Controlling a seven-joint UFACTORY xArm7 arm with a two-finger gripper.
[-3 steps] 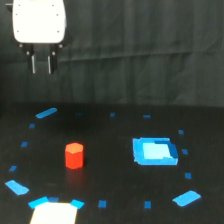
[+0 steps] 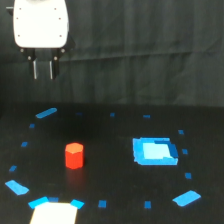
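A red block [image 2: 74, 155] stands on the black table, left of the middle. My gripper [image 2: 43, 71] hangs at the upper left, well above the table and clear of the block. Its two thin dark fingers are spread apart, and the gap between them is empty. To the right lies a square outlined in blue tape [image 2: 154, 141], with a pale centre.
Blue tape strips [image 2: 186, 198] and small blue squares mark the table. At the front edge, lower left, sits a cream-coloured object [image 2: 54, 214]. A dark curtain [image 2: 140, 55] covers the back. Bare table separates the block from the taped square.
My gripper has shifted slightly down and to the right. The red block has stayed where it was.
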